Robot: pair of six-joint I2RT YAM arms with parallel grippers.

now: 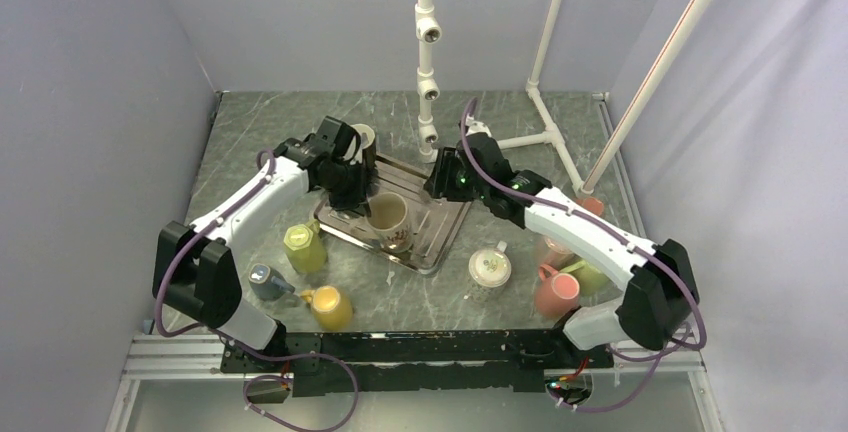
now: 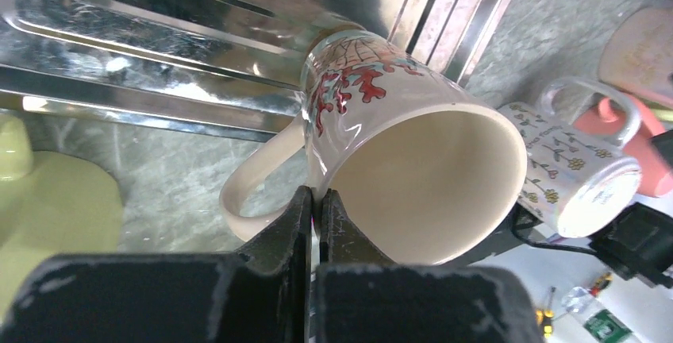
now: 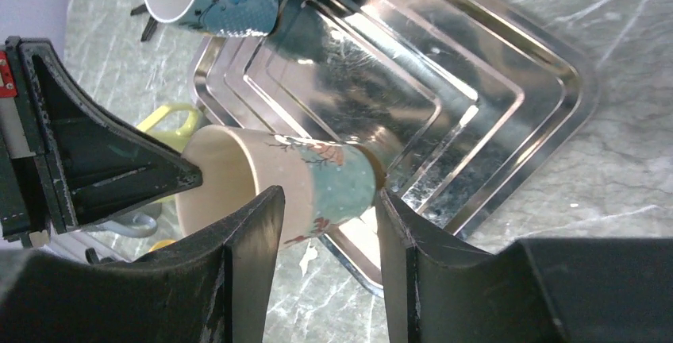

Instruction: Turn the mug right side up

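Note:
A cream mug with red floral print stands upright in the metal tray, its mouth facing up and its handle visible in the left wrist view. My left gripper is shut on the mug's rim. My right gripper hangs above the tray at the right of the mug, part open, with the mug seen beyond its fingers and nothing gripped.
A teal mug sits at the tray's back left. Green, yellow and grey mugs stand at the near left. A floral mug and pink mugs stand at the right.

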